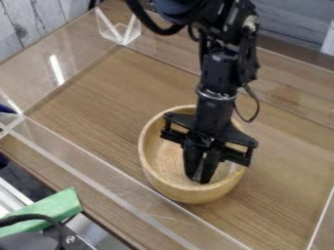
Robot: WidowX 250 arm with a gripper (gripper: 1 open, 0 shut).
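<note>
A round tan bowl point(162, 168) stands on the wooden table. The black gripper point(198, 170) reaches down from the top centre into the bowl, its fingertips low over or at the bottom. Whether its fingers are open or closed is hard to tell, and anything between them is hidden.
The wooden table point(94, 107) is bare to the left and right of the bowl. A clear plastic strip runs along its left front edge. A green object point(29, 222) lies at the lower left corner, off the table. A small clear plastic bracket sits at the back left.
</note>
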